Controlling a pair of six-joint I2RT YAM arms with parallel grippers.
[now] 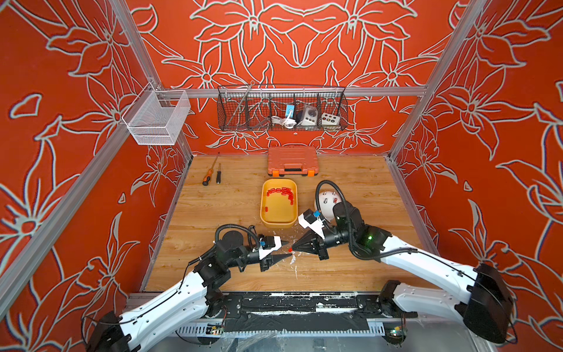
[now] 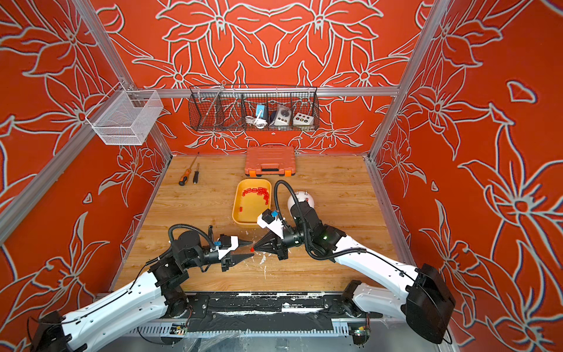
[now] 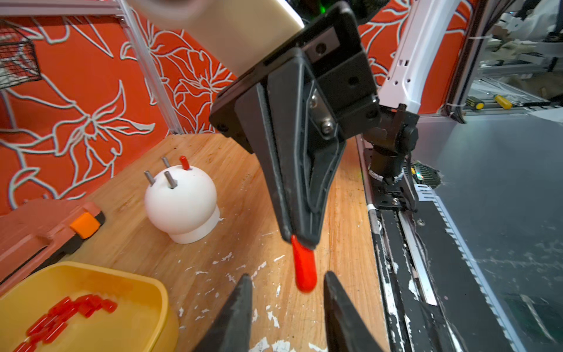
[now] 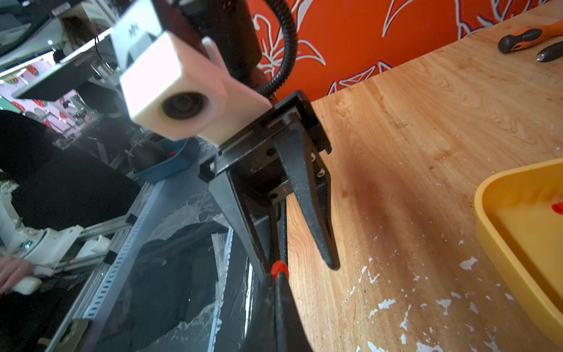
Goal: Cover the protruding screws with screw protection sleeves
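Note:
A red sleeve [image 3: 304, 267] sticks out from the fingertips of my right gripper, which is shut on its end. In the left wrist view its rounded free end hangs between the fingertips of my left gripper, which stands open with a gap on each side. The white ball [image 3: 181, 202] on the table has several screws standing up from it; a red sleeve [image 3: 184, 162] covers one, while bare metal shows on others such as the front screw [image 3: 170, 179]. The yellow tray [image 1: 279, 224] holds several red sleeves [image 1: 281, 191].
Behind the tray lies an orange case [image 1: 292, 160]. An orange-handled screwdriver [image 1: 208, 175] and a smaller dark one [image 1: 218, 176] are at the back left. Both grippers are close together in front of the tray, and the table's left side is clear except for the two screwdrivers.

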